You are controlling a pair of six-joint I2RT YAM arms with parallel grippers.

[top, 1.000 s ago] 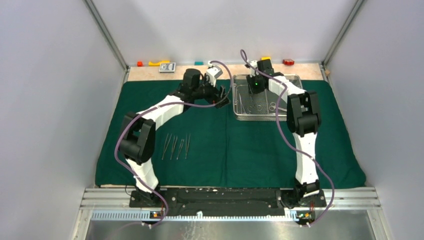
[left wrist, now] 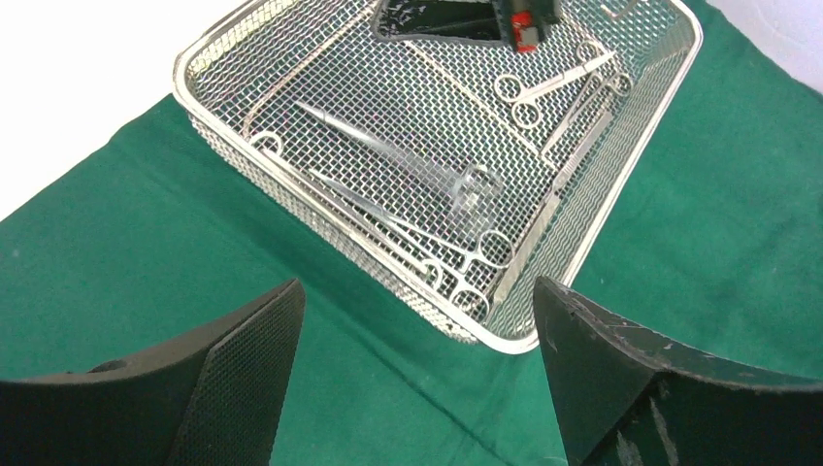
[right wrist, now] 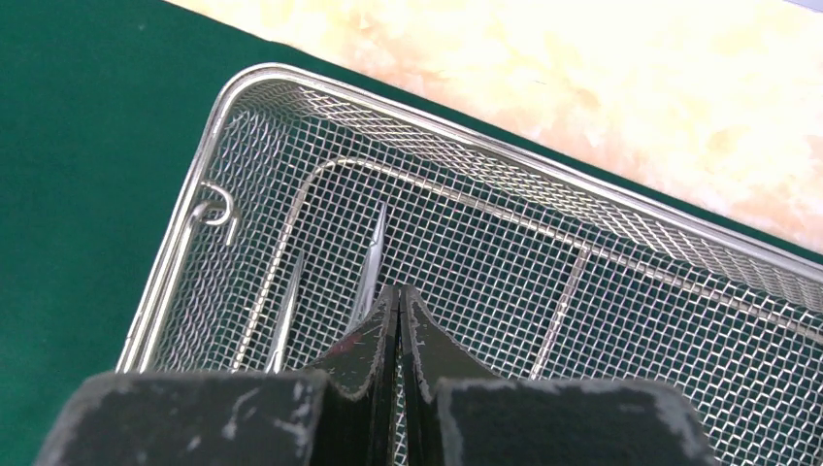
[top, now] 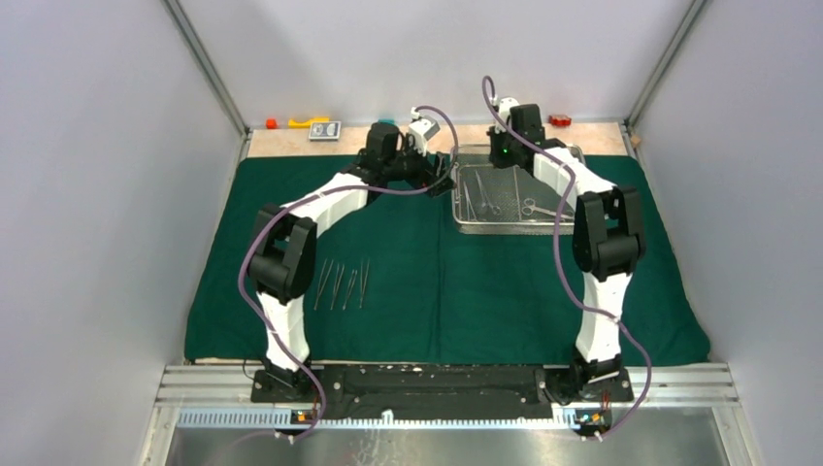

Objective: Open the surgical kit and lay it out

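A wire mesh tray [top: 517, 228] at the back right holds several metal instruments. In the left wrist view a scissor-like instrument [left wrist: 374, 144] lies across the mesh, its handle end blurred; another, with ring handles [left wrist: 470, 258], lies along the near side. My left gripper is open and empty beside the tray's left rim. Above the tray's back part, my right gripper has its fingertips together, with nothing visible between them. A slim instrument [right wrist: 369, 267] passes behind its left finger. Several instruments [top: 340, 286] lie in a row on the green cloth.
Inside the tray's right part, more ring-handled instruments [left wrist: 555, 85] lie close together. Small boxes and coloured items, among them a red one [top: 559, 120], stand along the back ledge. The green cloth [top: 500, 296] in front of the tray is bare.
My right gripper has moved back and slightly right, away from the instrument it was over. That instrument's handles have shifted left in the tray. The left gripper has moved slightly right and back.
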